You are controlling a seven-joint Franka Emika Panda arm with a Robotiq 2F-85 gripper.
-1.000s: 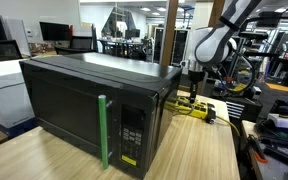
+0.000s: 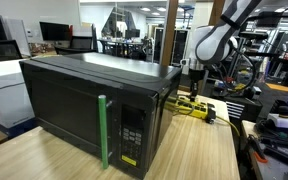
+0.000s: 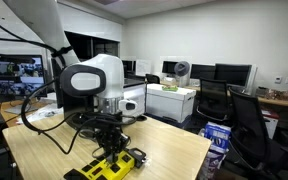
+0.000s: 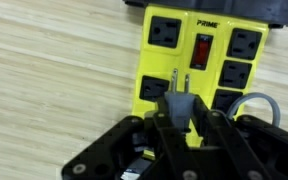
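Note:
In the wrist view, my gripper is shut on a grey plug (image 4: 180, 107). Two metal prongs extend from the plug toward a yellow power strip (image 4: 197, 62) marked PRIME. The strip has black outlets (image 4: 164, 32) in two columns and a red switch (image 4: 202, 49). The prongs overlap the strip's middle in this view; whether they touch it I cannot tell. In the second exterior view, the arm (image 3: 94, 88) reaches down over the yellow strip (image 3: 109, 168), and the plug is too small to make out.
A large black microwave (image 2: 99, 105) takes up much of the table in the first exterior view. The wooden tabletop (image 2: 199, 150) is clear in front of its right side. A grey cord (image 4: 256, 97) curves beside the strip's right edge.
The gripper has shifted slightly above the power strip. The microwave and the strip look unmoved.

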